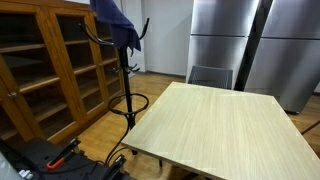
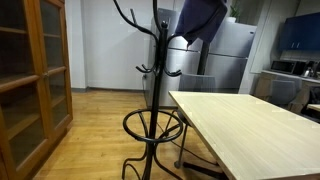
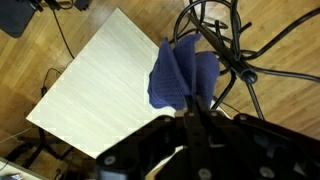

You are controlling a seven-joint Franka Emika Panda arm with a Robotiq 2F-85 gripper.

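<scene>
A blue cloth [image 3: 170, 78] hangs below my gripper in the wrist view, its upper folds gathered to a narrow point at the fingertips. The fingers are shut on it. In the first exterior view the cloth [image 1: 116, 14] is at the top edge, close over the black coat rack [image 1: 126, 85]. From the second exterior view the cloth [image 2: 199, 18] appears to the right of the rack's pole [image 2: 158, 60]. Whether it touches a hook cannot be told. Both exterior views leave the gripper out of frame.
A bare light wooden table [image 1: 215, 125] stands beside the rack, with a dark chair [image 1: 210, 77] behind it. Glass-door cabinets [image 1: 45, 65] line the left side. The rack's curved hooks [image 2: 128, 18] stick out around its pole.
</scene>
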